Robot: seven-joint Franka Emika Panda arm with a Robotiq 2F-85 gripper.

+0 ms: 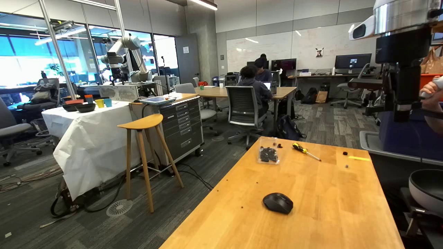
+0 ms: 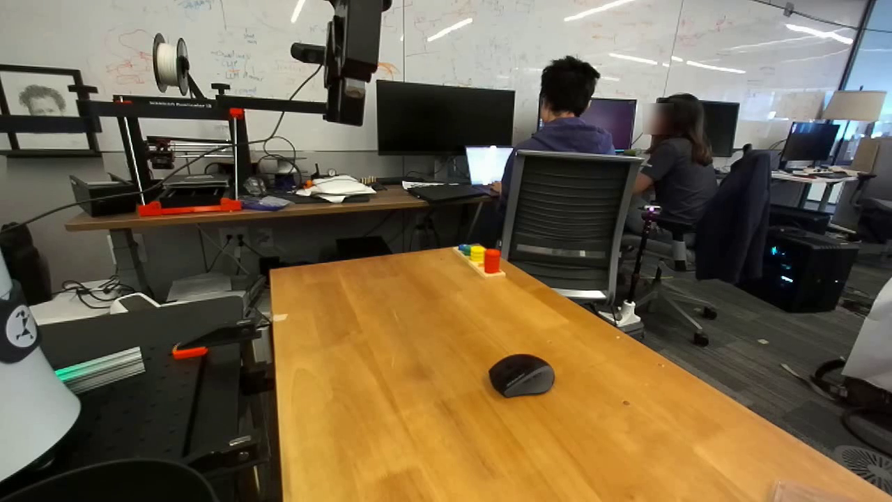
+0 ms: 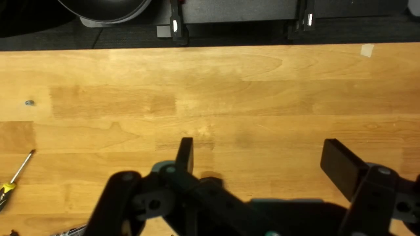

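Note:
A black computer mouse lies on the wooden table, with bare wood all around it. From the other side, the same mouse sits near the middle of the tabletop. My gripper is open, its two fingers wide apart with only table visible between them. High above the table's right side hangs the gripper in exterior view 1, well clear of the mouse. In the wrist view a dark shape shows beside the left finger, mostly covered by the gripper; I cannot tell whether it is the mouse.
A yellow-black screwdriver, a clear box of small black parts and a yellow strip lie at one end. Colored pegs on a board stand at the other. A bowl is beside the table. Midtable is mostly clear.

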